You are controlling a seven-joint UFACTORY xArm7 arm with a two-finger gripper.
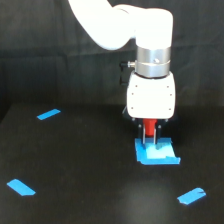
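A small red block (150, 126) stands upright at the back edge of a light blue square patch (163, 157) on the dark table. My white gripper (150, 138) points straight down over the block, its fingertips low, close to the blue patch. Parts of the block show red between the fingers, which cover its sides. Whether the fingers press on the block or only stand around it cannot be told at this size.
Strips of blue tape lie flat on the table at the back left (49, 114), front left (21, 187) and front right (191, 196). The table's left and middle are otherwise clear. A dark curtain (60, 60) hangs behind.
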